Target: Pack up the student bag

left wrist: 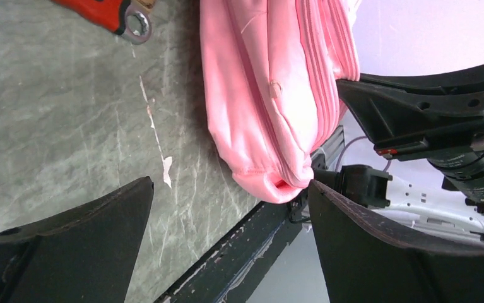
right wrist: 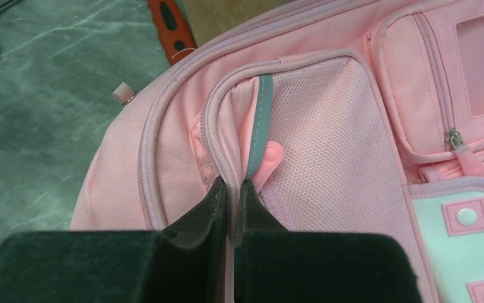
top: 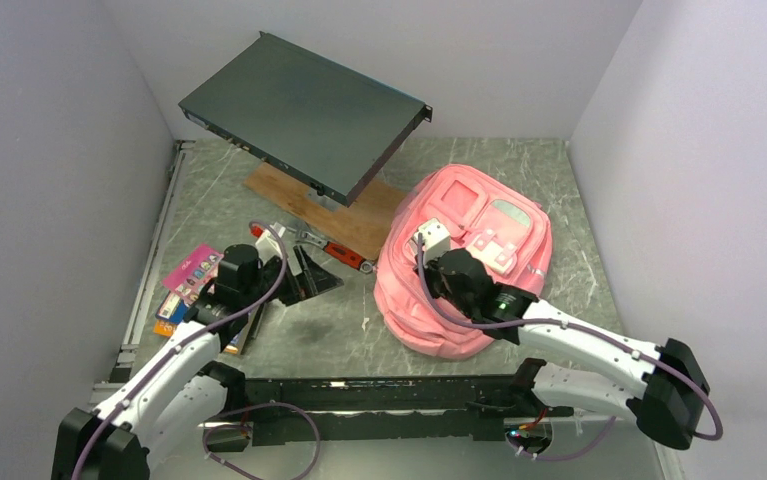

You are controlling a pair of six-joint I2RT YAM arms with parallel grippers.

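Note:
The pink backpack [top: 409, 310] lies flat on the right half of the counter. My right gripper is shut on a fold of its piped fabric near a mesh front pocket; the bag's zip and a mint flap show beside it. My left gripper hangs open over the bare counter just left of the bag, nothing between its fingers. At the left, a pink booklet [top: 191, 268] and other flat colourful items lie partly hidden under the left arm.
A dark metal unit [top: 299, 110] overhangs a wooden board [top: 274, 186] at the back. Red-handled tools [top: 342, 254] lie in the middle. Walls close in on both sides; bare counter shows front-centre and right of the bag.

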